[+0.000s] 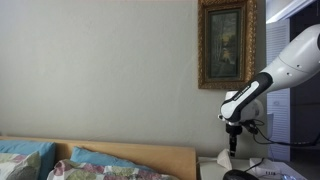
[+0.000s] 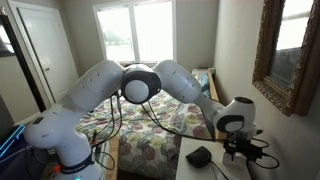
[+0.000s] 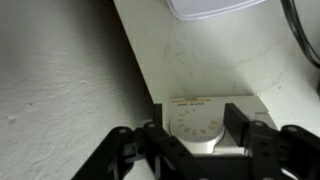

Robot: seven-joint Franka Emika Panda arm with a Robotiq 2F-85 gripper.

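In the wrist view, a round-topped item (image 3: 197, 124) with a pale lid lies between the two fingers of my gripper. The fingers stand apart on either side of it; I cannot tell whether they touch it. In exterior view 1, the gripper (image 1: 232, 149) points down close above the white table (image 1: 210, 170), near the wall. Exterior view 2 shows the arm reaching over to the far right corner, with the fingertips too dark to make out.
A black object (image 2: 199, 157) sits on the table. The bed (image 2: 155, 130) lies beyond it. A framed picture (image 1: 227, 42) hangs on the wall above the arm. A dark cable (image 3: 300, 32) and a white-edged item (image 3: 205, 8) show in the wrist view.
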